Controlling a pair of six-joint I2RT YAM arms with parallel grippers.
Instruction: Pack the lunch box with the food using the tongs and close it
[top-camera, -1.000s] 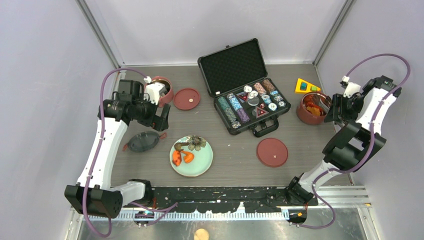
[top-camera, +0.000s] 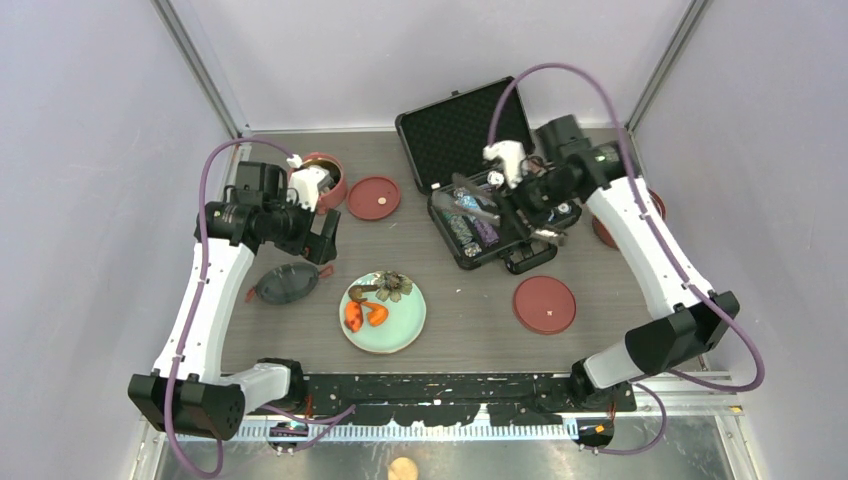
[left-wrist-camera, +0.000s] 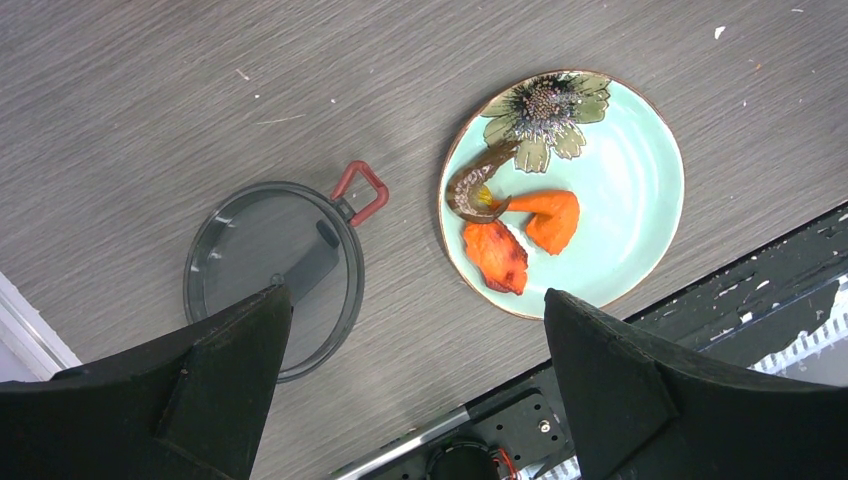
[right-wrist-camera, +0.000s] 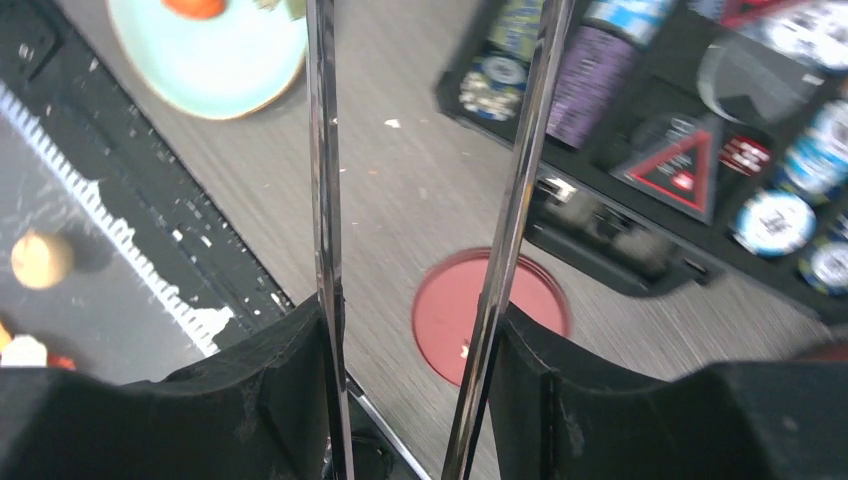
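In the top view my left gripper (top-camera: 322, 240) hangs open over the left side, between the pot and glass lid; its fingers (left-wrist-camera: 235, 345) hold nothing. My right gripper, blurred, is above the black case with a pair of metal tongs (right-wrist-camera: 327, 200) between its fingers. The tongs' arms stand apart; their tips are out of the right wrist view and too blurred above to tell whether they hold food. A pale green plate (top-camera: 400, 332) carries orange pieces (top-camera: 353, 316) and a brown curved piece. The right reddish pot (top-camera: 603, 232) is mostly hidden behind the arm.
The open black case (top-camera: 465, 255) with poker chips fills the centre. Reddish discs lie behind (top-camera: 374, 198) and front right (top-camera: 545, 305). A reddish pot (top-camera: 338, 190) and glass lid (top-camera: 286, 284) are at left. Bare table separates plate and case.
The right arm has swung left from the right pot to above the case, carrying the tongs, which have spread from together to apart. The left arm and plate have stayed put.
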